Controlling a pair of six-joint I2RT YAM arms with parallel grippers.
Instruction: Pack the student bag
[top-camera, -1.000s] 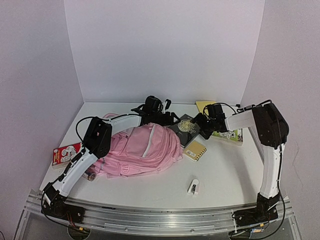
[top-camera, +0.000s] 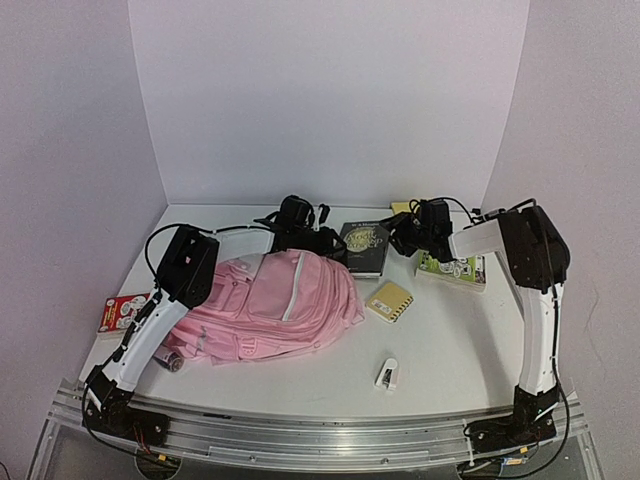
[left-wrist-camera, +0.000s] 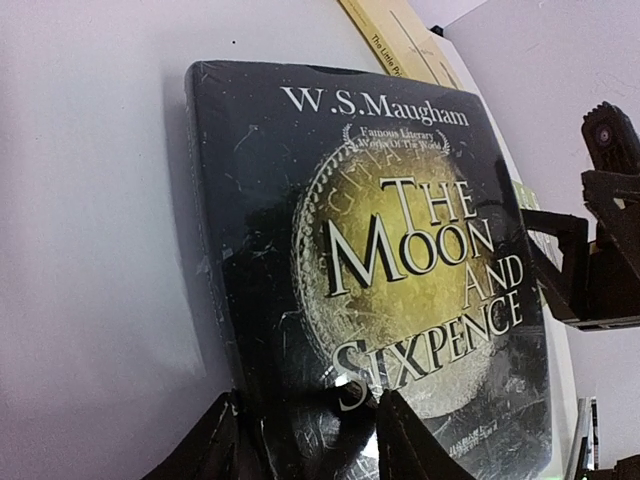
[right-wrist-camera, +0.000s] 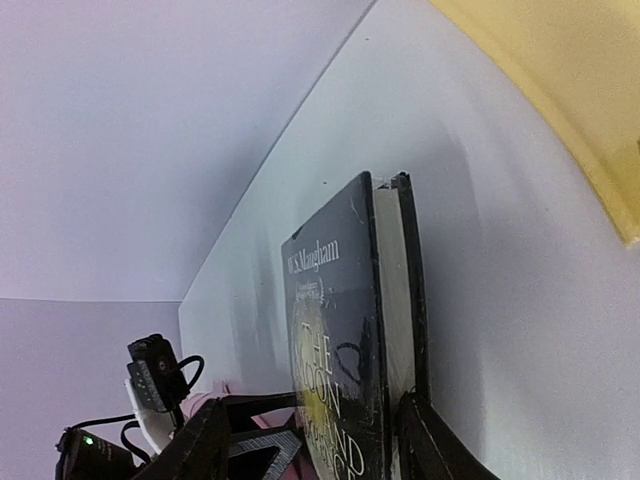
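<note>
A black hardcover book, The Moon and Sixpence (top-camera: 364, 255) (left-wrist-camera: 330, 250) (right-wrist-camera: 340, 270), lies face up at the back middle of the table, between the two grippers. My left gripper (top-camera: 335, 243) is at its left side, fingers apart, with the cover's lower left edge seen between them. From the right, my right gripper (top-camera: 392, 232) reaches to the book's page edge with its fingers parted; one finger overlaps that edge, and contact cannot be told. The pink bag (top-camera: 270, 310) lies inside the bend of the left arm, partly hidden by it.
A yellow book (top-camera: 402, 207) and a green book (top-camera: 458, 271) lie near the right arm. A spiral notebook (top-camera: 389, 301) and a white stapler-like item (top-camera: 387, 374) are in front. At far left are a red box (top-camera: 122, 312) and a can (top-camera: 168, 358). The front right is bare.
The black book has turned from slanted to nearly square with the table. My left gripper has shifted slightly left, and the right one slightly left and back. The bag has shifted a little.
</note>
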